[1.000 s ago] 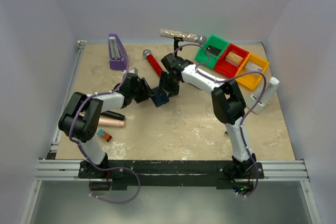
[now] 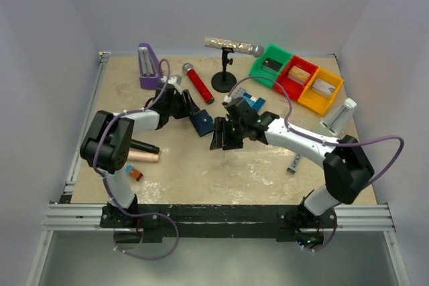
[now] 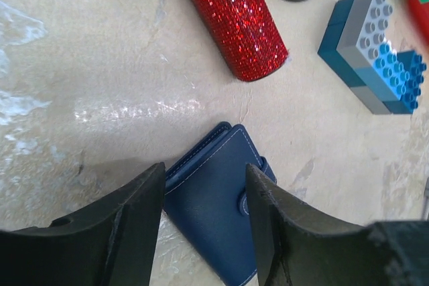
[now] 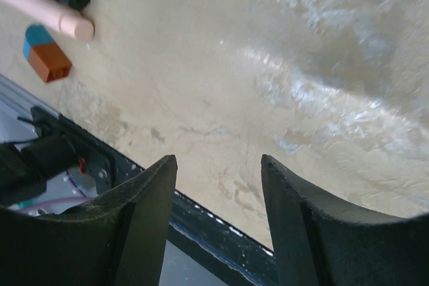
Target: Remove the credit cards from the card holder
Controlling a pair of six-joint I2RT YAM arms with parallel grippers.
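A dark blue card holder [image 2: 202,123] lies flat on the table near the middle. Its round-ended strap shows in the left wrist view, where the holder [image 3: 213,191] appears beneath and between my left fingers. No credit cards can be made out. My left gripper [image 2: 193,112] is partly open by the holder's left back edge; whether it touches the holder cannot be told. Off the holder's right front side, my right gripper [image 2: 223,140] stands apart from it. In the right wrist view only bare table shows between the parted fingertips of the right gripper.
Behind the holder lie a red microphone [image 2: 198,85] and a black stand [image 2: 224,81] bearing a silver microphone [image 2: 231,44]. Building blocks [image 2: 251,99] sit to the right, beyond them coloured bins [image 2: 295,80]. The front middle of the table is clear.
My right gripper has left its place over the card holder, moving right and toward the front. The left gripper shifted slightly toward the table's back. The holder looks unmoved.
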